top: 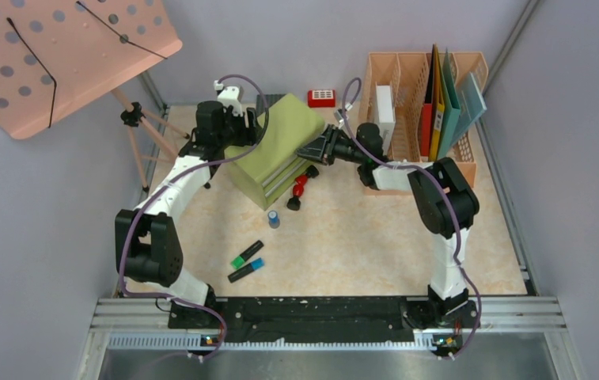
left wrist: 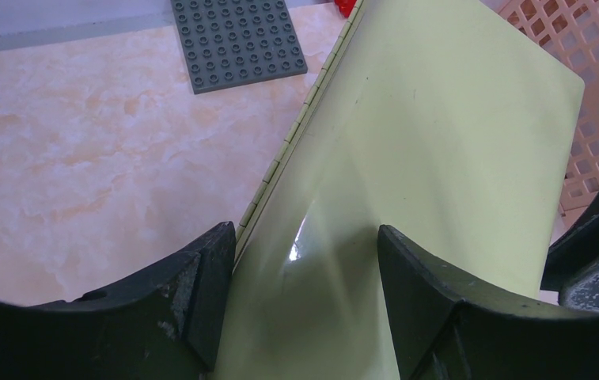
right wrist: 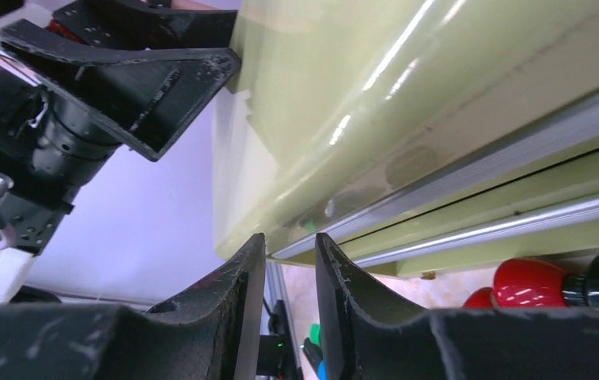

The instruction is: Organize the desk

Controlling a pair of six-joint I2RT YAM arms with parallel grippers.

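A green box with a hinged lid [top: 280, 131] stands tilted at the back centre of the desk. My left gripper is shut on the green box near its edge. In the top view my right gripper [top: 312, 154] is at the box's right side; in the right wrist view its fingertips [right wrist: 327, 261] sit low beside the box's edges [right wrist: 502, 222]. Whether anything lies between those fingertips is hard to see, and they stand a little apart.
A peach organizer [top: 462, 170] with folders stands back right, a red calculator [top: 321, 97] at the back. Red-and-black objects [top: 300, 186], a small blue-capped bottle [top: 273, 218] and markers [top: 244, 269] lie in front. A peach stand [top: 58, 55] fills the upper left. The front right desk is clear.
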